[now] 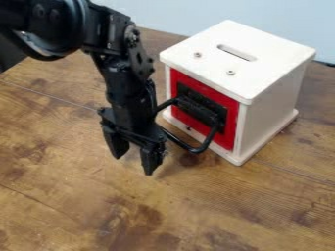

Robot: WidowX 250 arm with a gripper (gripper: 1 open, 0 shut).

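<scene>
My black gripper (133,156) hangs open just above the wooden table (66,206), left of a white wooden box (268,103) with a red front panel (226,133). Nothing shows between the fingers. A black fixture (202,106) is set in the red panel, and a black loop, either a handle or a cable, reaches out from it toward my arm.
The box has a slot and small round fittings on top. The table is bare in front of and left of the gripper. A pale surface fills the upper edge of the view.
</scene>
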